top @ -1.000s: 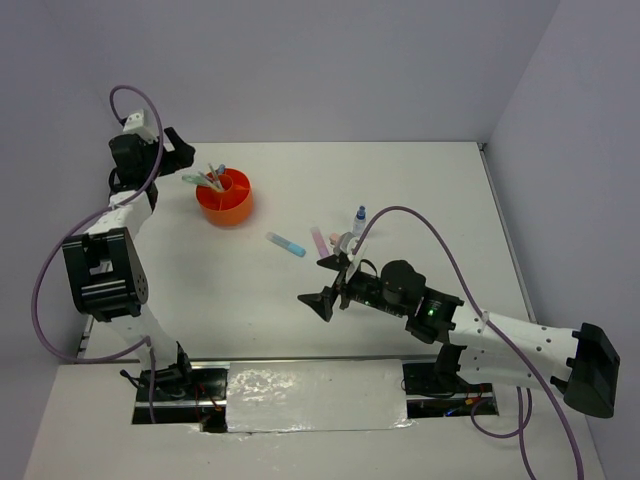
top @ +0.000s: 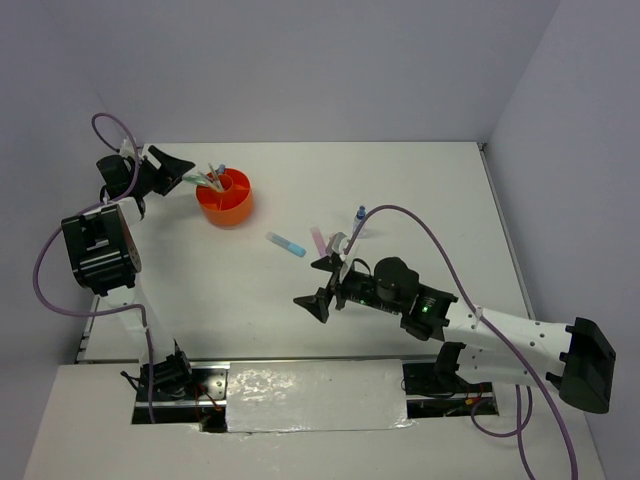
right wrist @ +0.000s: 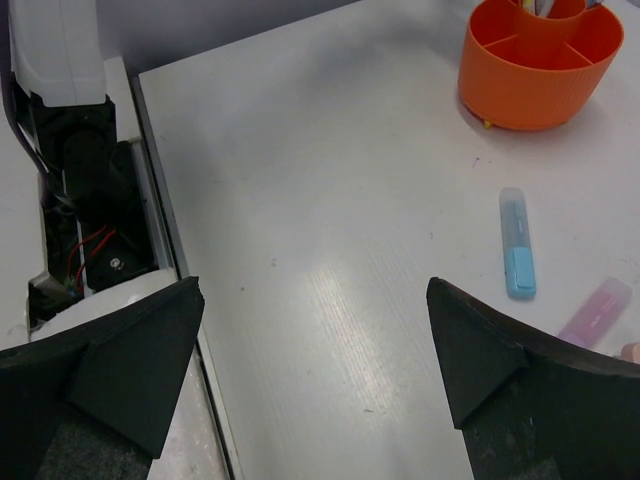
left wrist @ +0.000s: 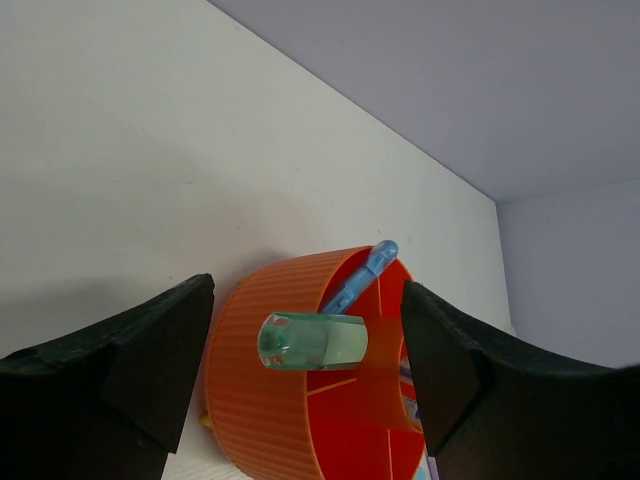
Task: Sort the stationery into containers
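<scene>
An orange divided holder stands at the back left, holding several items, among them a green tube and a blue pen. My left gripper hangs just left of the holder, open, its fingers either side of the green tube's end in the left wrist view, apparently not gripping it. A light blue tube and a pink tube lie on the table, with a blue-capped bottle farther right. My right gripper stands open above the front middle, empty.
The white table has clear room at the back right and front middle. Grey walls border the back and sides.
My left gripper has come down and shifted slightly toward the front beside the holder. My right gripper has drifted slightly left and forward.
</scene>
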